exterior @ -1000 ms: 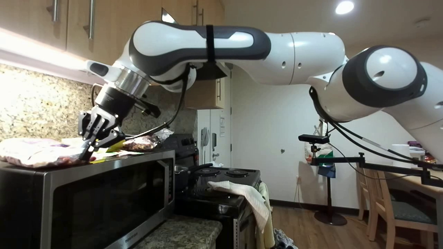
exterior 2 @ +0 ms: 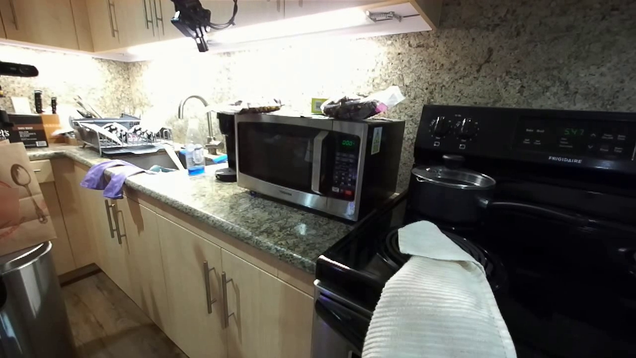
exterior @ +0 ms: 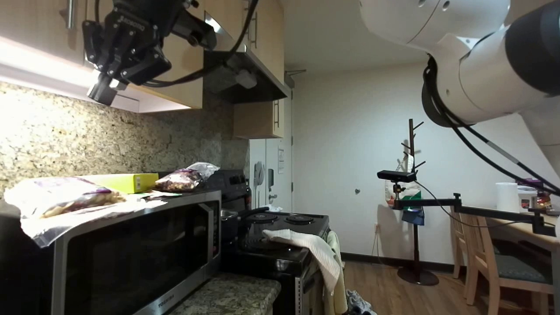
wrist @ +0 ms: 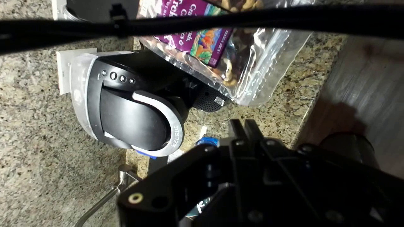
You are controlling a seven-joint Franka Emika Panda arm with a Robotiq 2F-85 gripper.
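Note:
High above the microwave's left end hangs my gripper (exterior: pixel 103 93), well clear of its top. Its two fingers (wrist: pixel 238 128) lie almost together in the wrist view; nothing shows between them. On the microwave (exterior: pixel 141 246) rests a clear trail mix bag with a purple label (wrist: pixel 178 41), its plastic end drooping over the front edge. A second snack bag (exterior: pixel 181 179) lies farther right, beside a yellow-green box (exterior: pixel 134 182). In the second exterior view my gripper (exterior 2: pixel 202 45) is small, just under the upper cabinets.
Upper cabinets (exterior: pixel 173 68) and the range hood (exterior: pixel 244 76) crowd the space around the gripper. A Keurig coffee maker (wrist: pixel 132 117) stands beside the microwave, near the faucet (wrist: pixel 123 177). A lidded pot (exterior 2: pixel 453 191) and a white towel (exterior 2: pixel 441 304) sit on the stove.
My gripper has risen from the left bag on the microwave to cabinet height. That bag has shifted, and its clear plastic end now hangs over the front edge.

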